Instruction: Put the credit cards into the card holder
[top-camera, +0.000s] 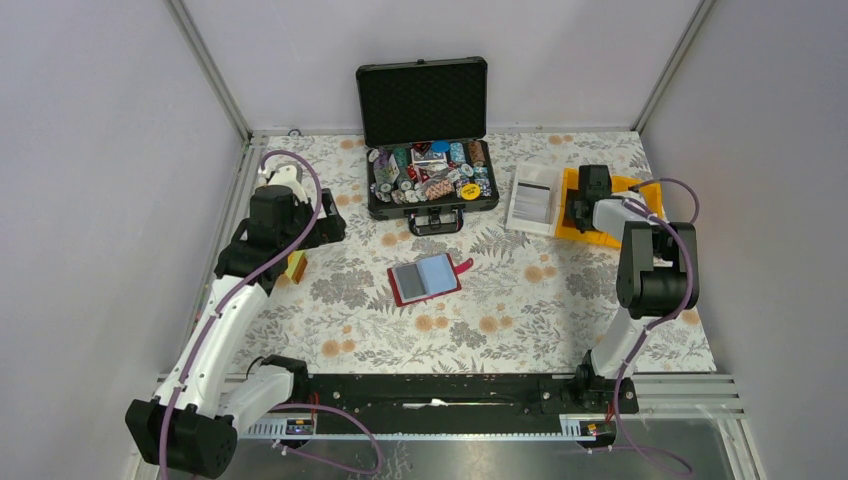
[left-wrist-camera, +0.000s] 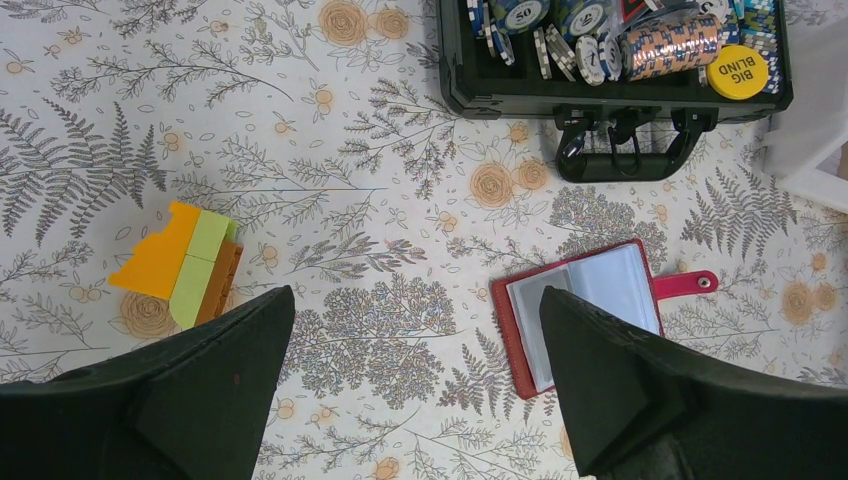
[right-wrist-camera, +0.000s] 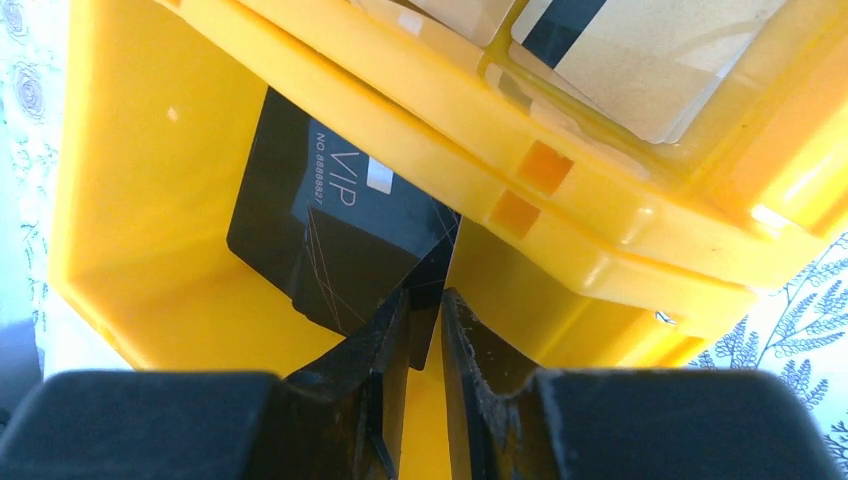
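Note:
Black VIP cards (right-wrist-camera: 345, 225) lie overlapping in a compartment of the yellow bin (right-wrist-camera: 130, 170), seen in the right wrist view. My right gripper reaches down into that compartment. Its fingers stand narrowly apart, and the dark corner of a card shows between the fingertips; a firm hold on it does not show. The red card holder (top-camera: 391, 285) lies spread open near the table's middle, its clear sleeves facing up. Over the left side of the table, my left gripper is wide open and empty, with the holder lower right in its view.
A white tray (top-camera: 513, 218) with cards adjoins the bin's left side. At the back, an open black case (top-camera: 377, 211) holds poker chips. A small yellow-green block (left-wrist-camera: 190, 265) sits at left. The front middle of the table is clear.

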